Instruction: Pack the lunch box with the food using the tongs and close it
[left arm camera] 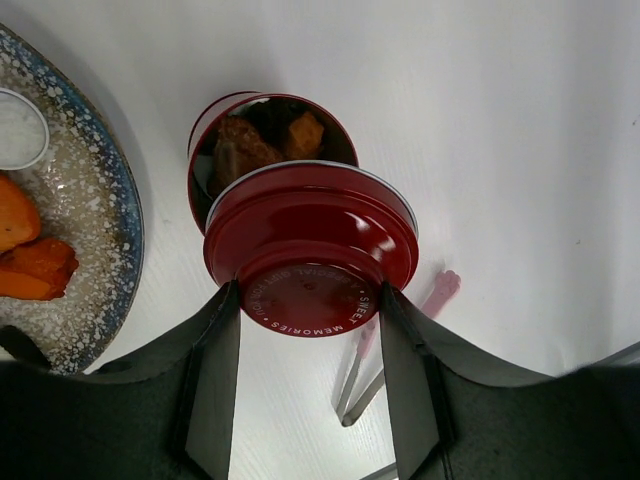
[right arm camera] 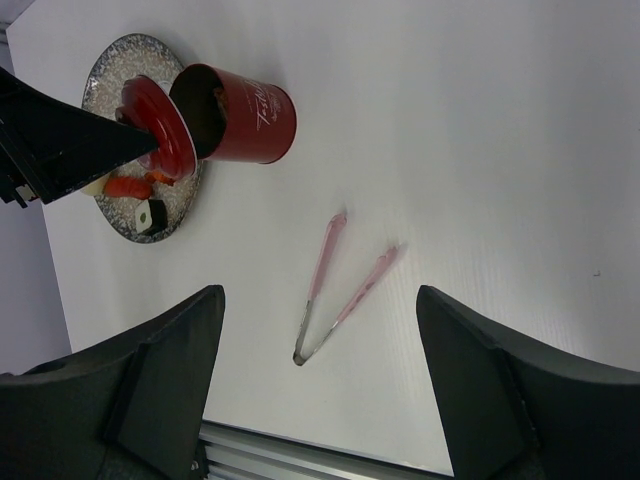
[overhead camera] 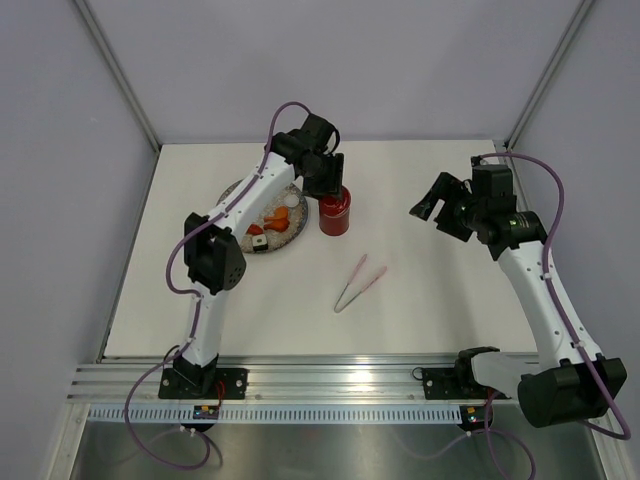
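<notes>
My left gripper grips a red lid held just over the mouth of the red lunch canister, which holds food pieces. A speckled plate with orange pieces, a small white cup and a dark piece sits left of the canister. Pink-handled tongs lie on the white table in front of the canister. My right gripper hangs open over the table's right side, nothing between its fingers.
The white table is clear on its right and at the front left. A metal rail runs along the front edge.
</notes>
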